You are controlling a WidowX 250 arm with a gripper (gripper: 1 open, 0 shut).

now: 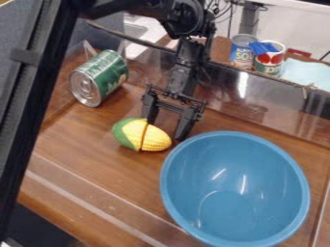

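My gripper (167,121) hangs open from the dark arm above the wooden counter, its two fingers pointing down just behind and to the right of a yellow-and-green toy corn (152,137). A large blue bowl (234,193) sits at the front right. A green-labelled can (99,78) lies on its side at the back left, upper left of the corn.
A clear, reflective strip (264,111) runs along the back of the counter. Behind it are cans (267,62) and a pale blue item (307,73). A black frame post runs down the left. The front-left counter is clear.
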